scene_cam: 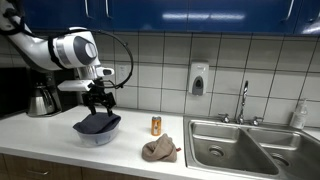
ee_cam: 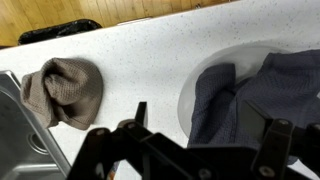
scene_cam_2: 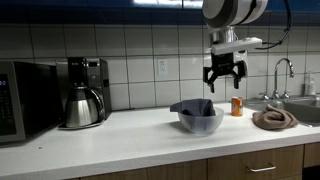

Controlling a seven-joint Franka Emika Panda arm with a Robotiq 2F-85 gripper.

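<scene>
A dark cloth (scene_cam: pixel 97 122) lies bunched in a pale, translucent bowl (scene_cam: pixel 98 138) on the white counter, partly draped over its rim. The wrist view shows the same dark cloth (ee_cam: pixel 275 95) spread across the bowl (ee_cam: pixel 188 104) to the right. My gripper (scene_cam_2: pixel 225 84) hangs open above the bowl, apart from it, with nothing between its fingers. A crumpled brown cloth (scene_cam: pixel 160 149) rests on the counter between bowl and sink; the wrist view has this brown cloth (ee_cam: pixel 64 91) at the left.
An orange can (scene_cam: pixel 156 126) stands on the counter behind the brown cloth. The steel double sink (scene_cam: pixel 218 131) lies to the right. A coffee maker (scene_cam_2: pixel 85 92) and a microwave (scene_cam_2: pixel 24 101) stand along the left. Counter space left of the bowl is free.
</scene>
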